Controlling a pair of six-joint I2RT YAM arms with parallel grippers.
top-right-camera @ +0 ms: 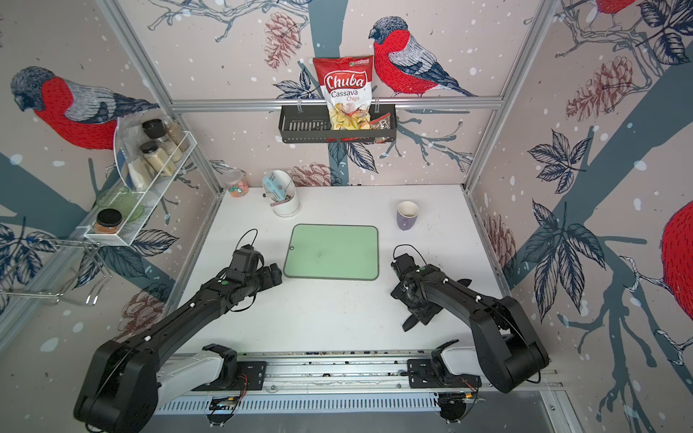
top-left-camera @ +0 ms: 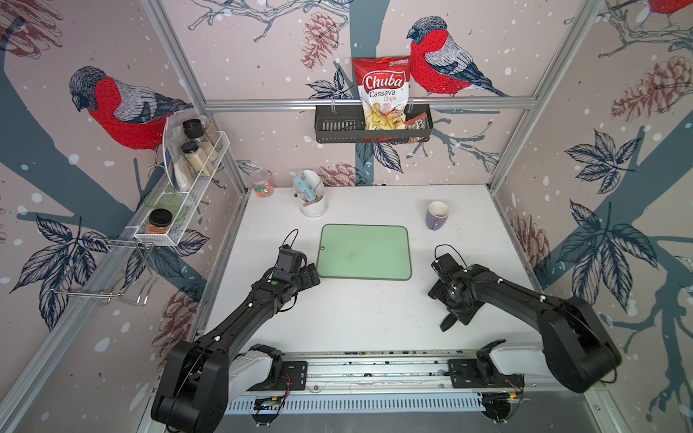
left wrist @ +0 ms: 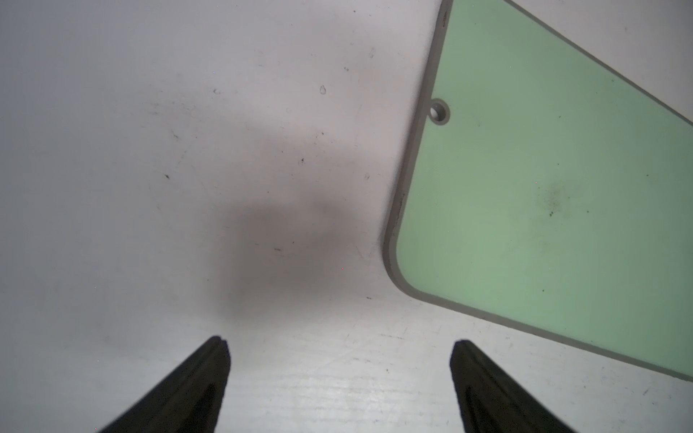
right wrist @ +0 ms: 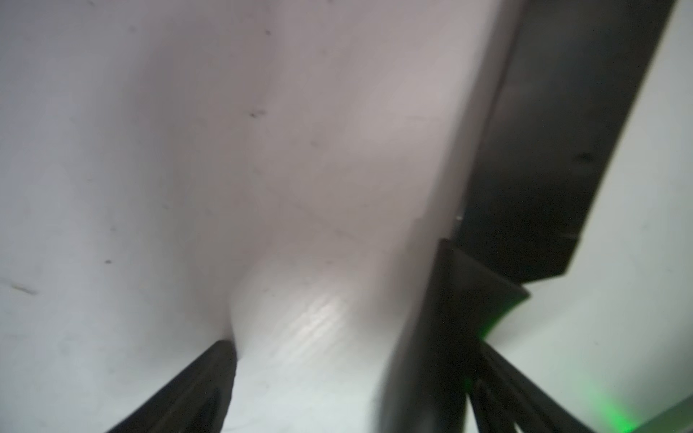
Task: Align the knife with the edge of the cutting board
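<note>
A black knife [top-left-camera: 449, 323] lies on the table at the front right, largely hidden under my right gripper. In the right wrist view it runs close up between the open fingers, beside the right one, blurred at the bottom. The green cutting board [top-left-camera: 364, 251] lies flat in the middle, apart from the knife. My left gripper is open over bare table at the board's near-left corner, with nothing between its fingers.
A lilac mug [top-left-camera: 437, 216] stands behind the right arm. A white utensil holder [top-left-camera: 314, 202] and a small clear container [top-left-camera: 262, 186] stand at the back left. The table in front of the board is clear.
</note>
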